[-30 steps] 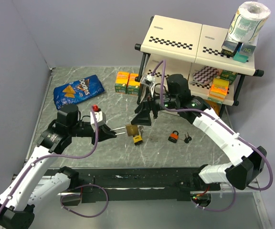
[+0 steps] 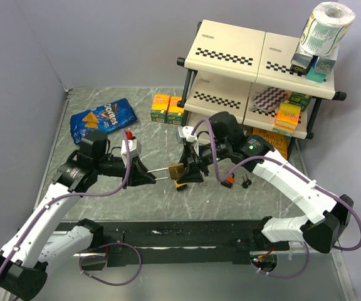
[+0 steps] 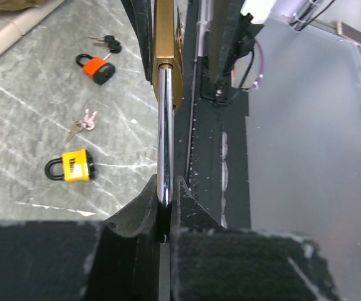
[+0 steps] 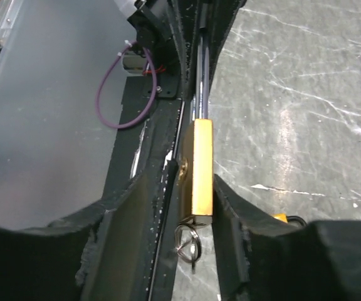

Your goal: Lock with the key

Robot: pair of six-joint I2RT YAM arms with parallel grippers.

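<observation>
A brass padlock [image 2: 176,172] with a long silver shackle [image 3: 165,138] hangs above the table between the two arms. My left gripper is shut on the shackle. In the right wrist view the padlock's body [image 4: 202,166] reaches in between the fingers of my right gripper, which stand part open around it. A key ring [image 4: 188,243] hangs at the body's lower end; the key's blade is hidden, so how deep it sits cannot be told.
On the table lie a yellow padlock [image 3: 71,166], loose keys [image 3: 82,123], an orange padlock [image 3: 96,68] and black-headed keys [image 3: 109,43]. A Doritos bag [image 2: 103,120], small boxes [image 2: 160,108] and a shelf [image 2: 224,53] stand farther back.
My right gripper has come down and toward the front, to the brass padlock's body. The left arm and the padlock have shifted slightly.
</observation>
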